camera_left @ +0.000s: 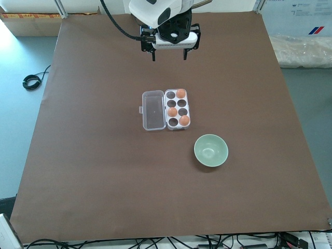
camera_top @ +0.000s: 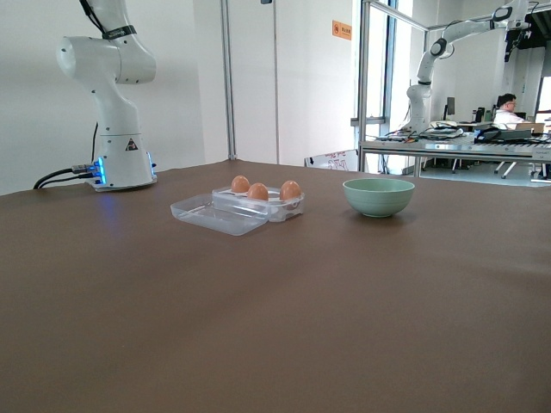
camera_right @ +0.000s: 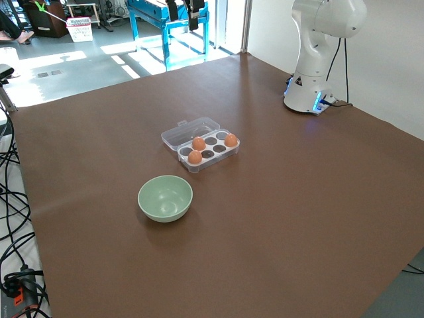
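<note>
My gripper (camera_left: pixel 169 56) hangs over the back of the table, its two black fingers apart with nothing between them; in the right view only its lower part shows at the top edge. An open clear egg box (camera_left: pixel 153 110) (camera_right: pixel 209 158) lies mid-table, holding three brown eggs (camera_left: pixel 184 120) (camera_top: pixel 291 189) in its compartments, the other compartments empty. In front of it and to the right in the left view stands an empty pale green bowl (camera_left: pixel 210 151) (camera_top: pixel 378 197) (camera_right: pixel 165 198), upright and apart from the box.
The brown table (camera_left: pixel 93 171) is otherwise clear all round the box and bowl. Cables and black devices (camera_left: pixel 290 239) run along a strip beyond the table's edge at the bottom of the left view. A white wall stands beside the arm's base (camera_right: pixel 308 93).
</note>
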